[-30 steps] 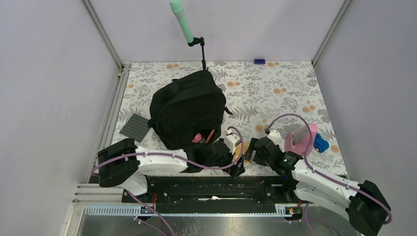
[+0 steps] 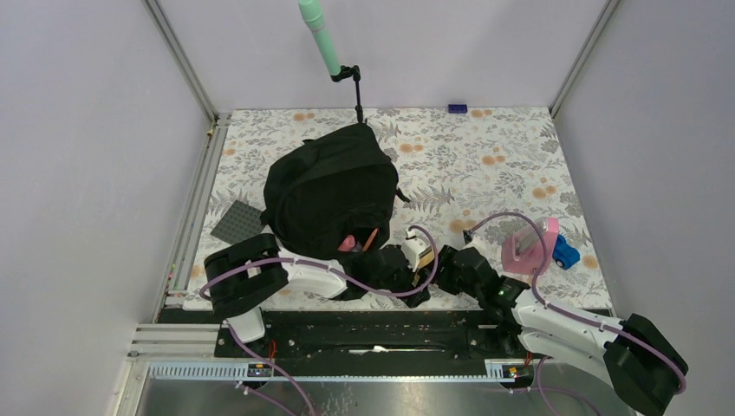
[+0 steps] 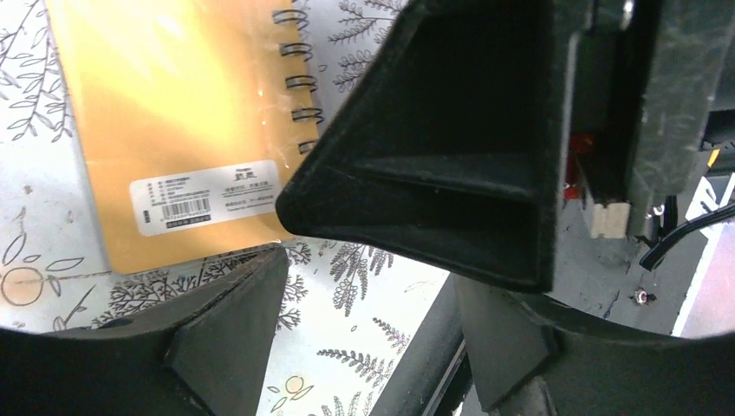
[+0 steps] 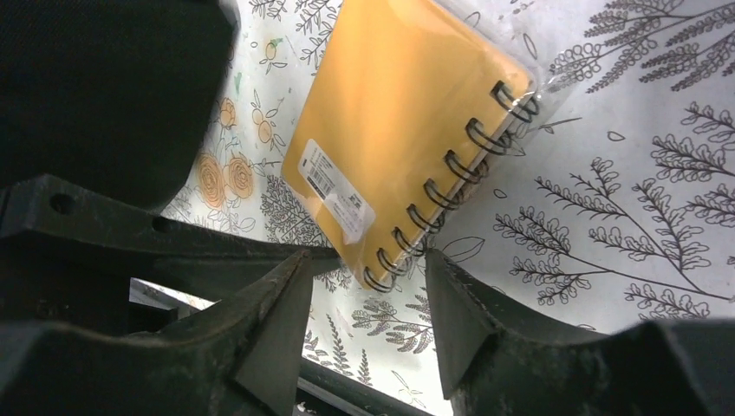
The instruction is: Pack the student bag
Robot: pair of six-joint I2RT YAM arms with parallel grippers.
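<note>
A yellow spiral notebook point(image 3: 186, 113) with a white barcode label lies ahead of my left gripper, whose fingers stand apart with nothing between them. In the right wrist view, the notebook point(image 4: 407, 104) has its ringed lower corner just past the tips of my right gripper. That gripper is part open. A black finger of the left gripper reaches to the notebook's labelled edge; whether it goes underneath, I cannot tell. The black bag point(image 2: 329, 191) stands open, with a pink item point(image 2: 347, 243) and an orange item point(image 2: 371, 238) inside its mouth.
A pink holder point(image 2: 529, 251) and a blue toy car point(image 2: 566, 252) stand at the right. A grey mat point(image 2: 237, 223) lies left of the bag, and a small dark blue block point(image 2: 457, 109) sits at the back edge. The back right of the table is clear.
The left arm has shifted slightly right. The right gripper has moved a little left, toward the left one, and less of the notebook shows between them from above.
</note>
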